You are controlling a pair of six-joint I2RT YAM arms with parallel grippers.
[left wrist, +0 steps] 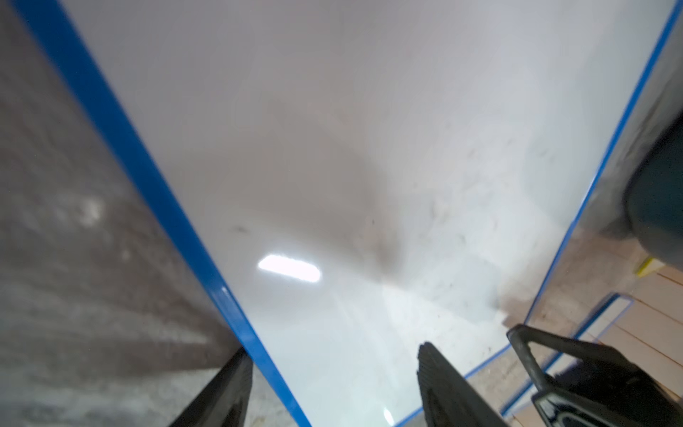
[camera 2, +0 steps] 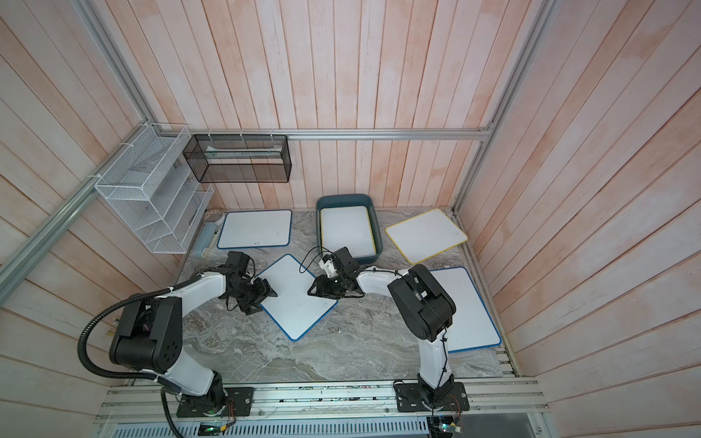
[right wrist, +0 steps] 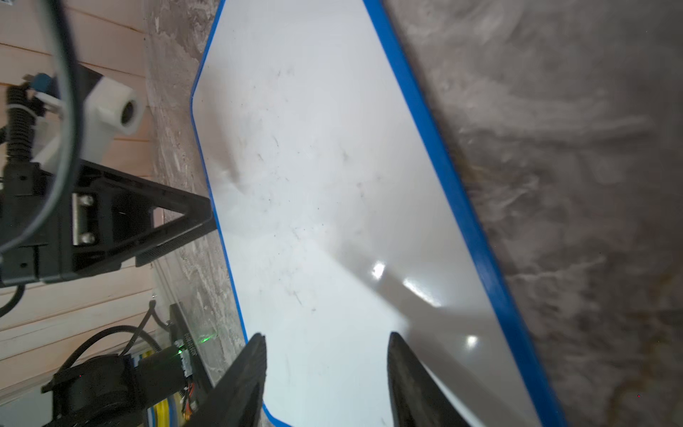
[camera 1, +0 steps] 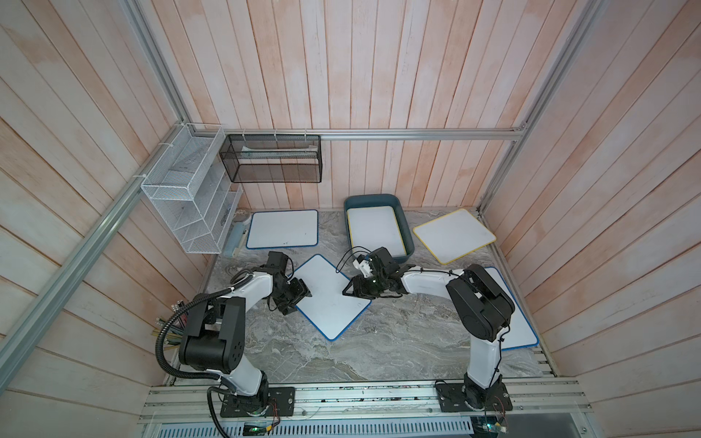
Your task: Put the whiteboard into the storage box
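A blue-edged whiteboard (camera 1: 325, 310) lies cornerwise on the table between my arms. My left gripper (camera 1: 302, 293) stands open at its left corner; in the left wrist view the blue edge (left wrist: 195, 245) runs between the spread fingers. Over the right part of the board is my right gripper (camera 1: 351, 287), also open; both fingers (right wrist: 245, 380) appear against the white surface, with nothing gripped. Whether any fingertip touches the board cannot be told. Behind the board stands the dark green storage box (camera 1: 372, 199), with a yellow-edged whiteboard (camera 1: 375, 227) inside.
Another blue-edged whiteboard (camera 1: 282, 229) lies at the back left, a yellow-edged one (camera 1: 454, 235) right of the box, and a blue-edged one (camera 2: 467, 310) at the far right, partly behind the right arm. A black wire basket (camera 1: 271, 159) hangs on the back wall. The front middle table is clear.
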